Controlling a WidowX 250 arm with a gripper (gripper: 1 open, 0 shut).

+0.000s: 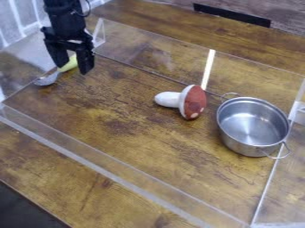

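Observation:
My black gripper (68,61) is at the upper left, its fingers pointing down and apart, standing open above a yellow object (70,66) and a grey spoon-like item (46,80). The yellow object is partly hidden behind the gripper; I cannot tell whether the fingers touch it. A toy mushroom (181,101) with a red cap and white stem lies on its side near the middle. A steel pot (251,125) with two handles stands at the right.
The wooden table (119,134) is bordered by clear low walls (119,174). Its lower left is bare. A white strip (209,67) runs behind the mushroom.

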